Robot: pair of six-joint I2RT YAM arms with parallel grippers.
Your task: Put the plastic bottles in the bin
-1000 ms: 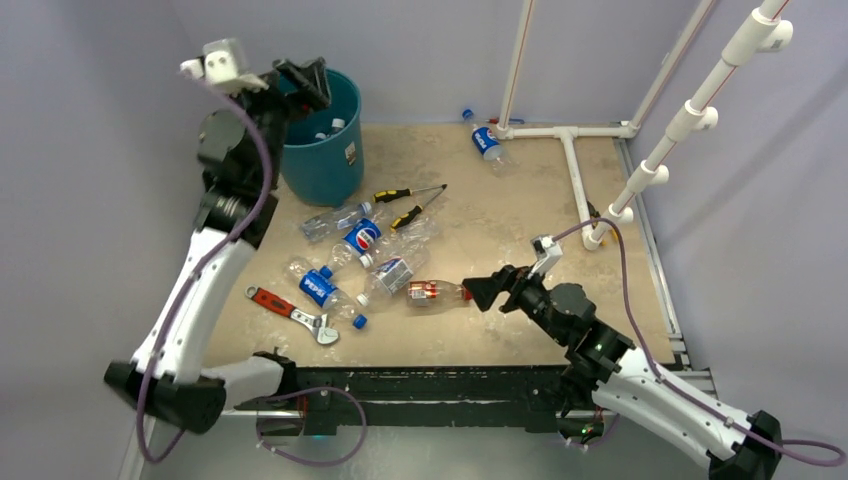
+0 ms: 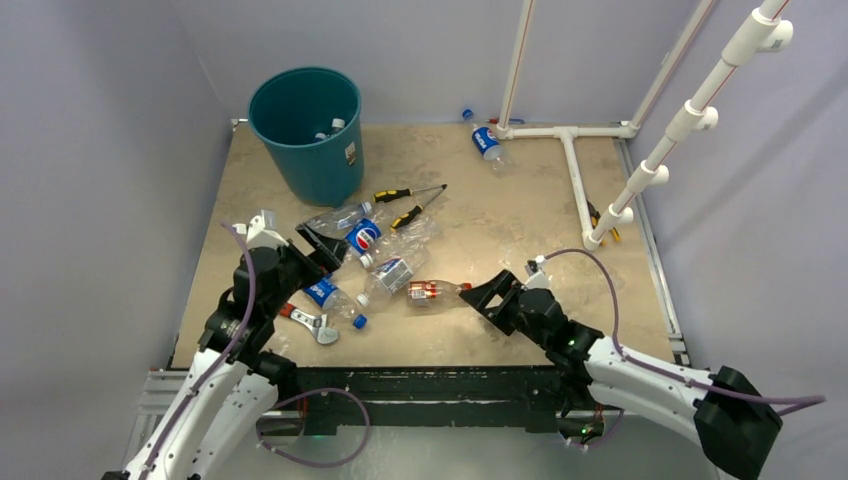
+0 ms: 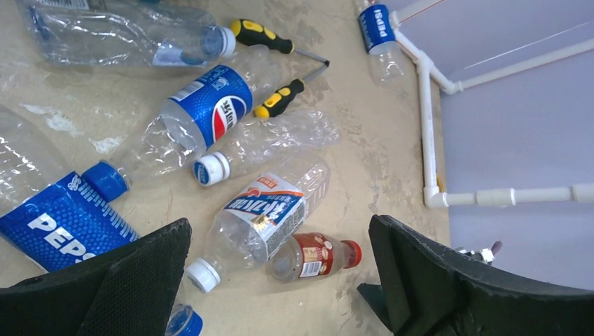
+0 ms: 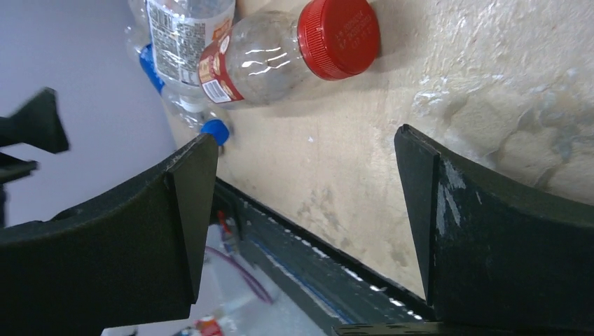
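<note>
Several plastic bottles lie in a cluster mid-left on the table: a Pepsi bottle (image 3: 210,112), a blue-label bottle (image 3: 66,224), a clear bottle (image 3: 119,38), an orange-and-blue-label bottle (image 3: 266,213). A small red-capped bottle (image 2: 430,293) lies right of them; another Pepsi bottle (image 2: 486,141) is at the back. The teal bin (image 2: 305,160) holds some bottles. My left gripper (image 2: 326,250) hangs open over the cluster, holding nothing. My right gripper (image 2: 488,298) is open beside the red cap (image 4: 340,38), with nothing between its fingers.
Two screwdrivers (image 2: 394,195) lie behind the cluster; an adjustable wrench (image 2: 321,329) is at front left. White pipe framing (image 2: 576,179) stands at back right. The middle right of the table is clear.
My left gripper has come from over the bin down and forward over the bottles. My right gripper has shifted slightly and turned beside the red-capped bottle.
</note>
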